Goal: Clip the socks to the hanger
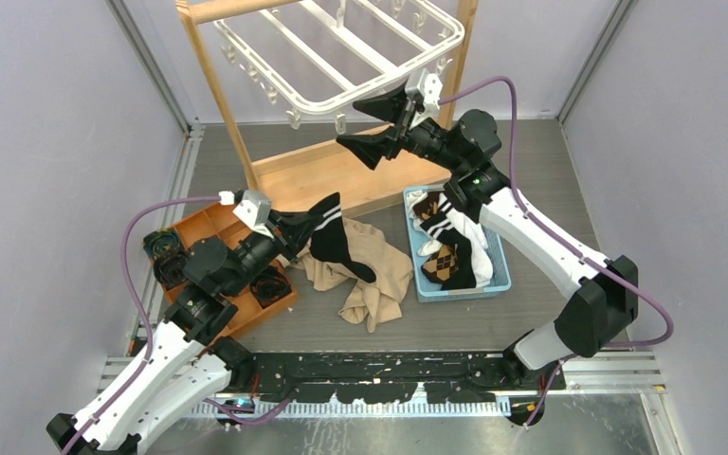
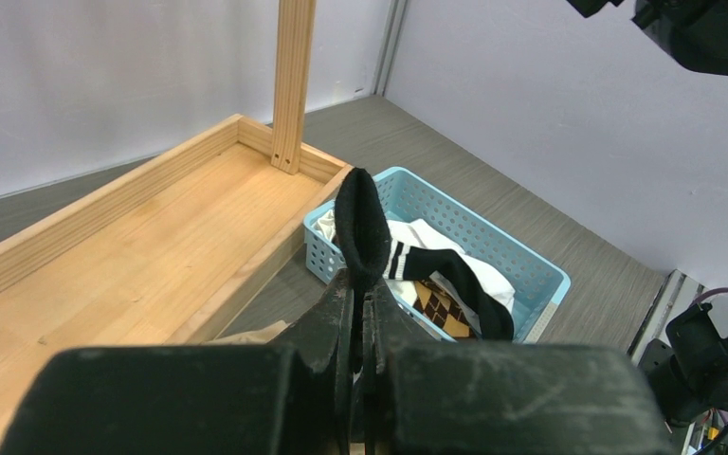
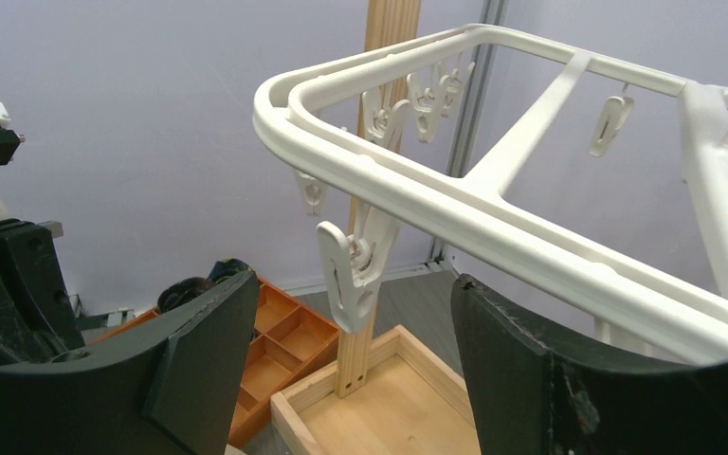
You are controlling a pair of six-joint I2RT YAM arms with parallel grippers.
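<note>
My left gripper [image 1: 313, 221] is shut on the upper part of a black sock [image 1: 338, 248] with white stripes, which hangs down over a beige cloth. In the left wrist view a black fold of the sock rises above the fingertips. At the front edge of the white hanger [image 1: 318, 106], my right gripper [image 1: 347, 123] holds its fingers apart. The right wrist view has a white clip [image 3: 353, 275] hanging in the gap between these fingers, with room on both sides. Other clips [image 3: 424, 106] dangle along the hanger; no sock shows on those in view.
A blue basket [image 1: 464, 294] with several socks stands at the right. The wooden stand's base [image 1: 294, 180] lies below the hanger. An orange divided box [image 1: 194, 227] with dark coils is at the left, partly behind the left arm. Beige cloth [image 1: 384, 265] covers mid-floor.
</note>
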